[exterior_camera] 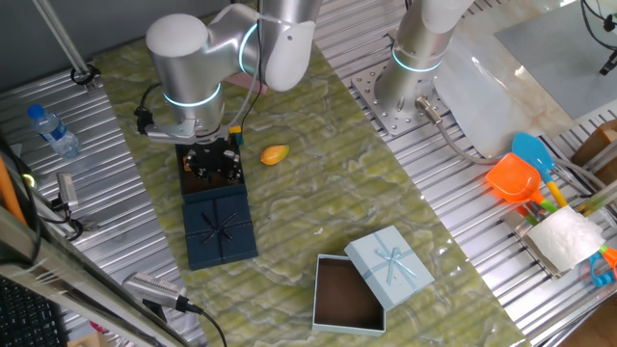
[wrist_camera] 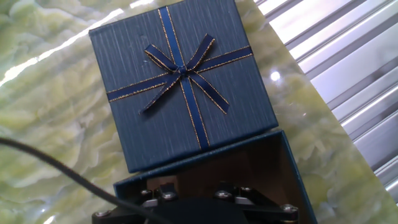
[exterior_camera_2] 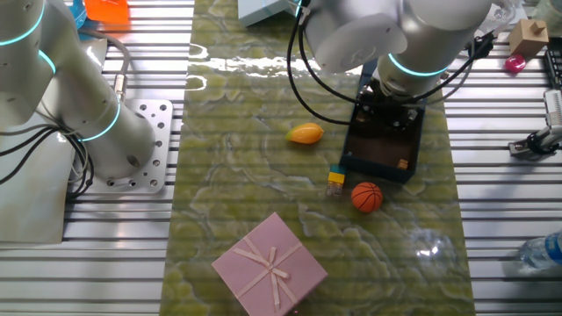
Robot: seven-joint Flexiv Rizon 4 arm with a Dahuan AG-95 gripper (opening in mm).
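A dark blue box (exterior_camera_2: 383, 170) stands open on the green marbled cloth. Its lid (wrist_camera: 137, 62), tied with a navy gold-edged ribbon bow, lies against one side of it; exterior view 1 shows the lid (exterior_camera: 219, 249) too. Over the box's opening, pointing down, is my gripper (exterior_camera: 213, 173). In the wrist view only its knuckles reach up from the bottom edge. Its fingertips are hidden, so whether the gripper is open or shut and anything between the fingers cannot be made out. A small tan block (exterior_camera_2: 402, 164) shows inside the box near one wall.
Near the box lie a yellow-orange mango (exterior_camera_2: 306, 133), a blue-and-yellow block (exterior_camera_2: 336, 179) and a small basketball (exterior_camera_2: 366, 197). A pink gift box (exterior_camera_2: 270, 266) and an open light blue box (exterior_camera: 347, 295) with its lid (exterior_camera: 390, 267) stand farther off. Mid-cloth is clear.
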